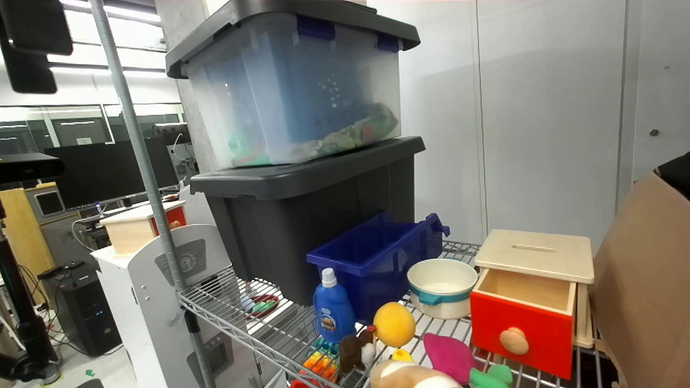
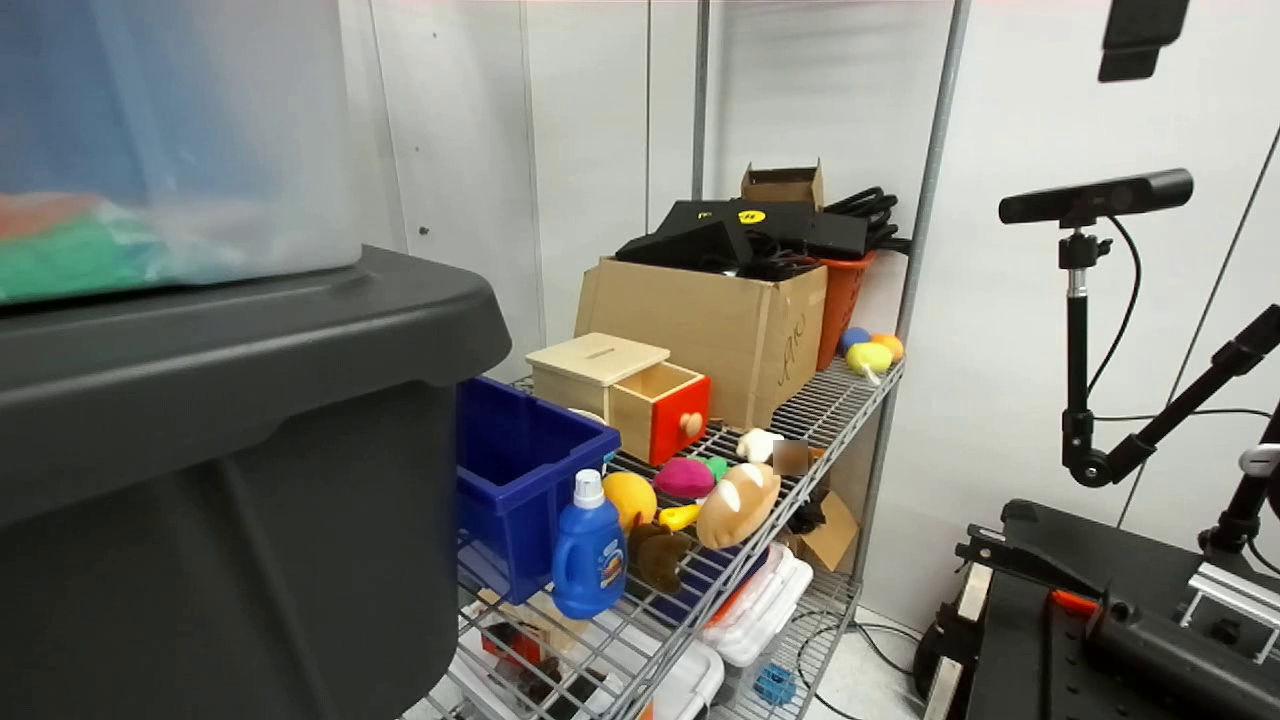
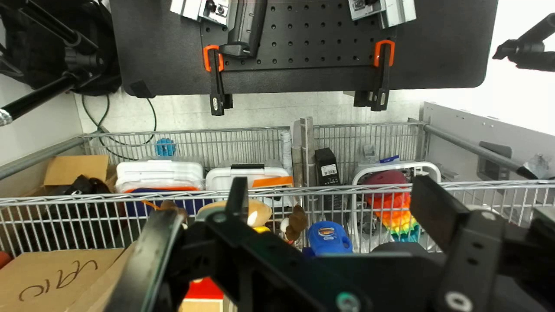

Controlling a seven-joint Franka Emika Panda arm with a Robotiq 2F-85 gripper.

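Wide apart in the wrist view, the fingers of my gripper stand open, and nothing is held between them. Beyond and below them is a wire shelf with toys. A blue detergent bottle [image 1: 333, 311] with a white cap stands upright beside a dark blue bin [image 1: 388, 255]. Its labelled lower body shows below the gap in the wrist view. A wooden box has its red-fronted drawer [image 1: 522, 333] pulled out; the part of the drawer's inside that shows looks empty. A cream pot [image 1: 442, 284] sits between bin and box. Both exterior views show part of the gripper.
An orange ball [image 1: 394, 324], a magenta toy [image 2: 685, 478] and a bread toy [image 2: 738, 505] crowd the shelf front. Stacked large boxes [image 1: 323, 194] and a cardboard box [image 2: 690, 330] flank the toys. The shelf's front rail [image 3: 156, 195] crosses the wrist view.
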